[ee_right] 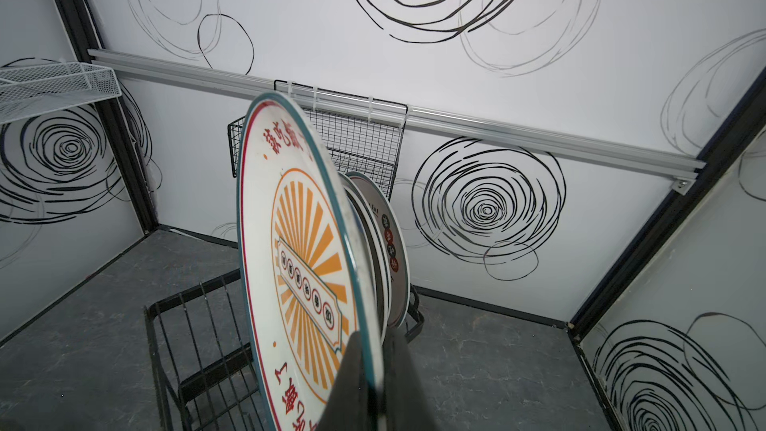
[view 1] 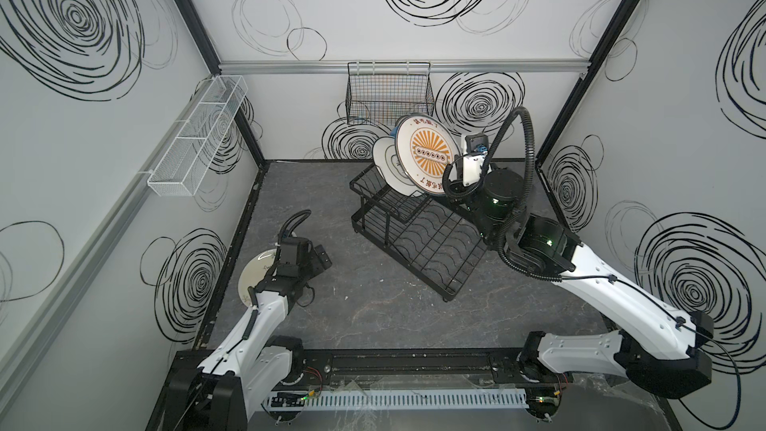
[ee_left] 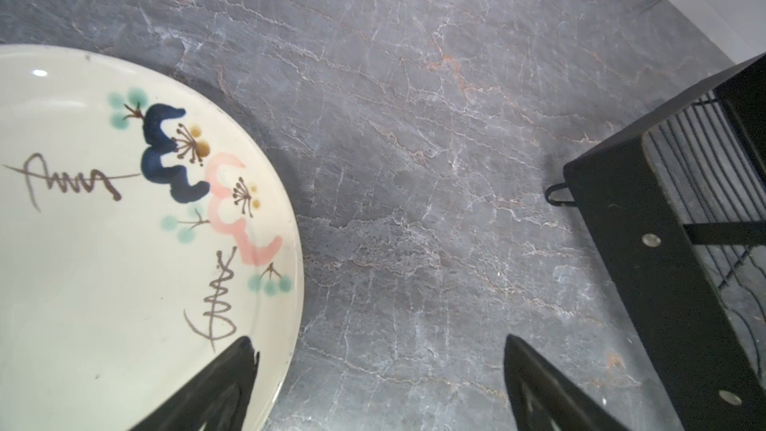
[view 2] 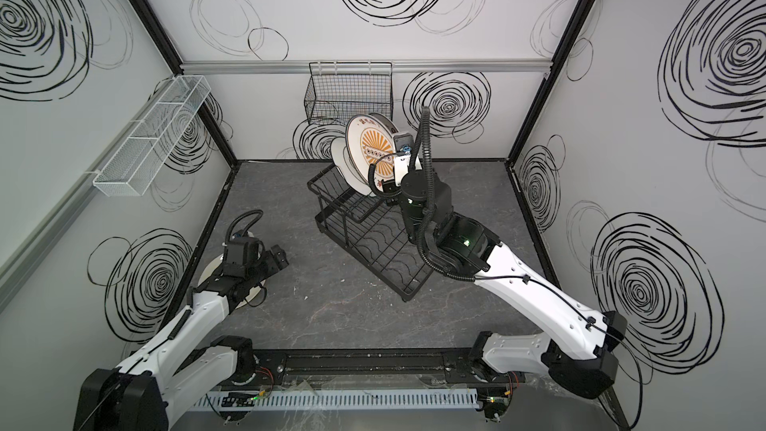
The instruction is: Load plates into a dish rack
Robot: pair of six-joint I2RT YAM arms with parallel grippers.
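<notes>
An orange sunburst plate (view 1: 423, 151) is held nearly upright by my right gripper, shut on its edge, above the back of the black two-tier dish rack (view 1: 415, 251). Several plates (ee_right: 391, 247) stand behind it at the rack's back. A cream plate with flower designs (ee_left: 119, 255) lies on the counter at the left under my left gripper, whose fingers stand wide apart, one over the plate's rim.
A black wire basket (view 1: 389, 91) hangs on the back wall and a white wire shelf (view 1: 195, 135) on the left wall. Bare counter (view 1: 351, 303) lies between the left arm and the rack.
</notes>
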